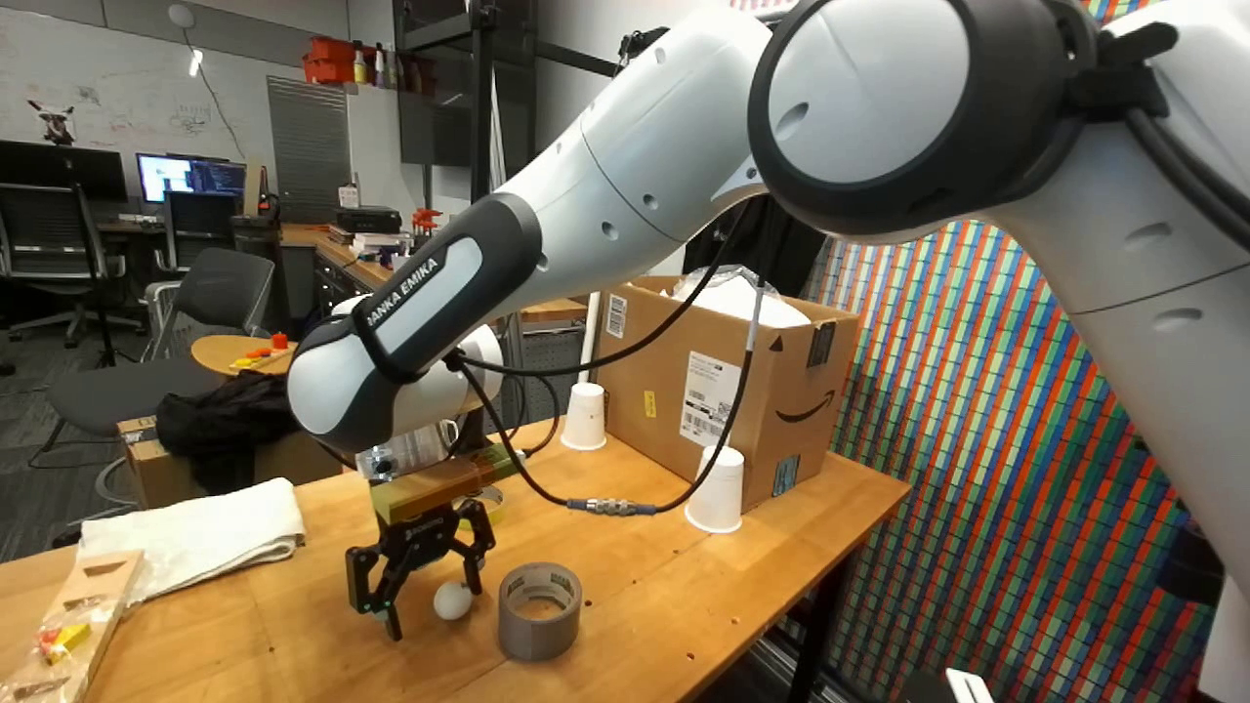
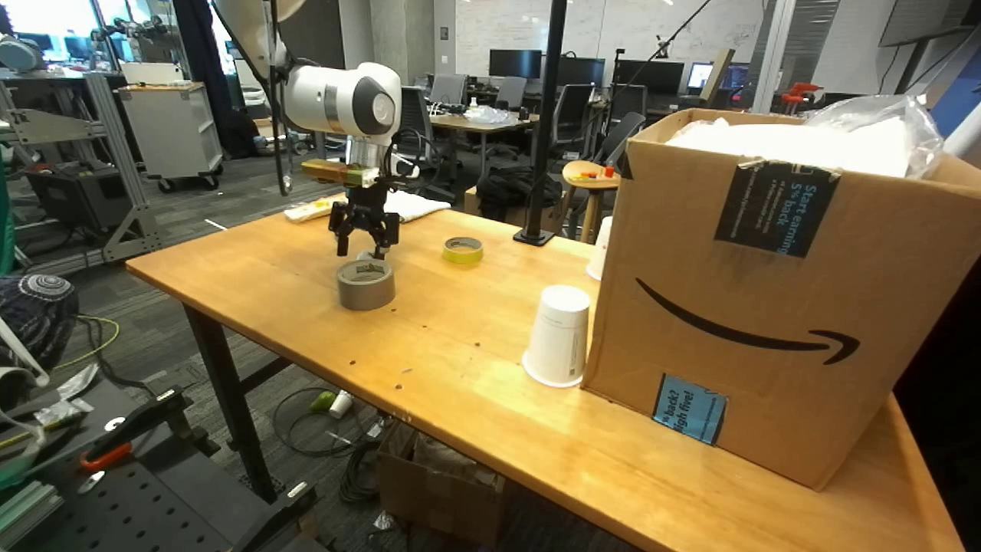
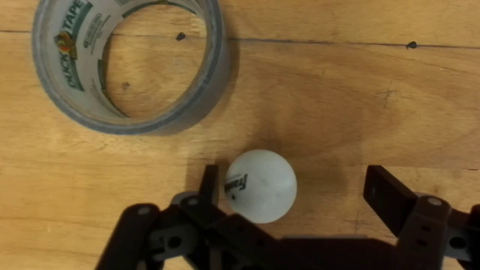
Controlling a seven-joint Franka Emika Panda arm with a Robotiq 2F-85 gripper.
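A white ball (image 3: 261,186) with dark lettering rests on the wooden table. My gripper is open above the tabletop, its fingers spread wide. In the wrist view the ball lies close beside the left finger (image 3: 209,185), with a wide gap between it and the right finger. Whether ball and left finger touch, I cannot tell. From exterior view 1 the ball (image 1: 452,601) appears between the fingertips of the gripper (image 1: 434,604). In exterior view 2 the grey tape roll hides most of it below the gripper (image 2: 362,250).
The grey duct tape roll (image 1: 539,611) stands close to the ball. A yellow tape roll (image 2: 462,250) lies farther off. Two upturned white cups (image 1: 716,490) are by the large cardboard box (image 2: 772,303). A white cloth (image 1: 193,537) and wooden board (image 1: 94,621) occupy the other end.
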